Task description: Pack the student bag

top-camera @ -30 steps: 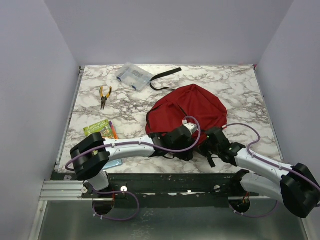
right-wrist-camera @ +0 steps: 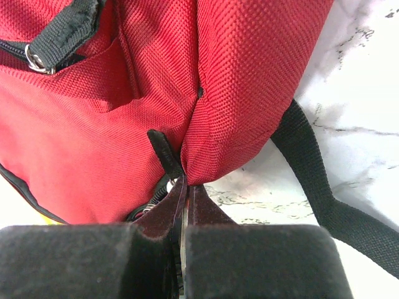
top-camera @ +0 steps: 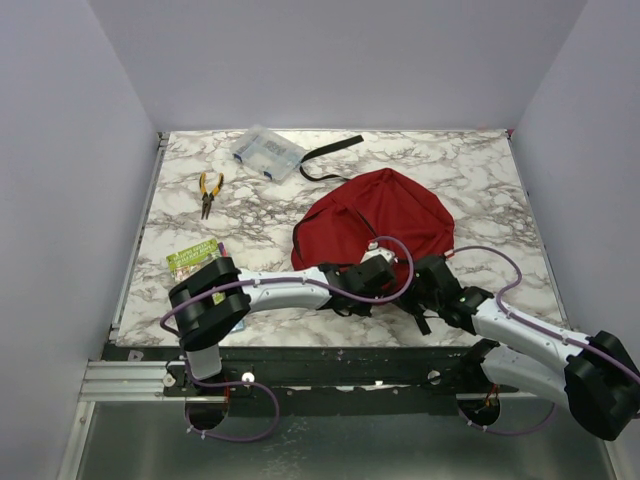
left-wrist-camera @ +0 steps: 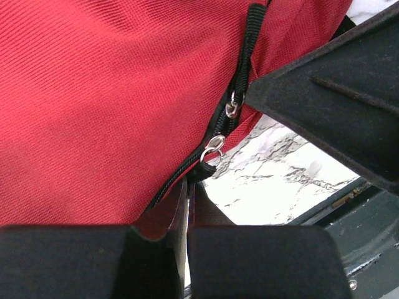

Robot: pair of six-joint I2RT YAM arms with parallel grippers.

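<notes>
A red bag (top-camera: 400,205) with black zippers lies flat at the middle of the table. My left gripper is shut on the short black zipper pull (left-wrist-camera: 201,170), just below its silver ring. Two silver zipper sliders sit close together on the bag's edge in the left wrist view. My right gripper is closed on the lower edge of the red fabric (right-wrist-camera: 237,87), beside a black pull tab (right-wrist-camera: 164,152). In the top view both arms hide the bag's near edge.
Yellow-handled pliers (top-camera: 208,197) and a clear plastic case (top-camera: 268,153) lie at the back left. A green booklet (top-camera: 190,257) is at the left, partly behind my left arm. Black straps (top-camera: 335,146) stick out from the bag. The table's right side is mostly clear.
The left gripper has moved in toward the bag's zipper. My right gripper stays shut on the fabric, almost still.
</notes>
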